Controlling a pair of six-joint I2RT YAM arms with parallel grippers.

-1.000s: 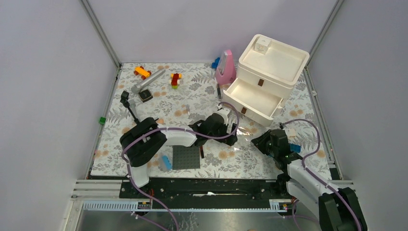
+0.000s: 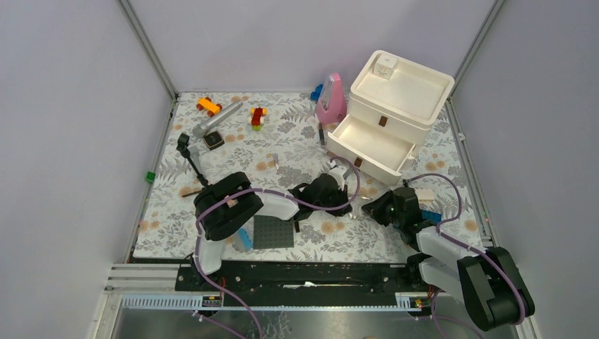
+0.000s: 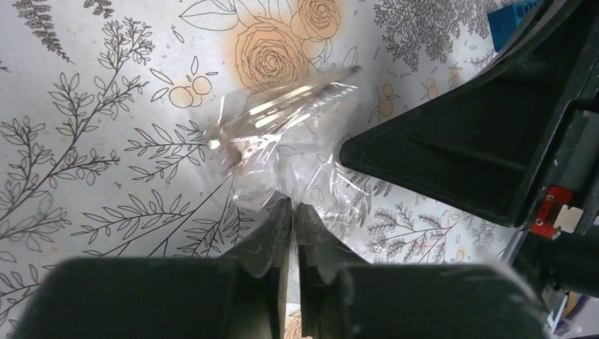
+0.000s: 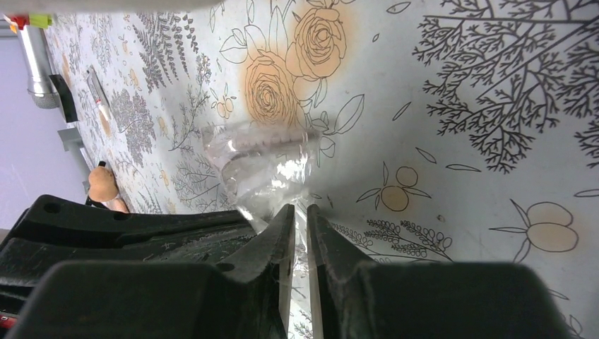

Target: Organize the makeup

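A crumpled clear plastic bag [image 3: 282, 127], with a thin shiny item inside, lies on the floral table before the cabinet. My left gripper is shut on an edge of the bag, seen in the left wrist view. My right gripper is shut on the bag [image 4: 261, 162] too, from the other side. The two grippers face each other closely. The white cabinet [image 2: 399, 85] stands at the back right, its lower drawer [image 2: 371, 145] pulled out and empty, with a small white box [image 2: 385, 66] on top.
A pink object [image 2: 330, 102] stands left of the cabinet. Toy cars [image 2: 208, 106], a silver cylinder [image 2: 212, 121] and a black square item [image 2: 214, 140] lie at the back left. A grey plate [image 2: 273, 234] and a blue item [image 2: 244, 239] lie at the front.
My left gripper has moved right, toward the right gripper and the bag. The right gripper has shifted slightly back and left. The cabinet is unchanged.
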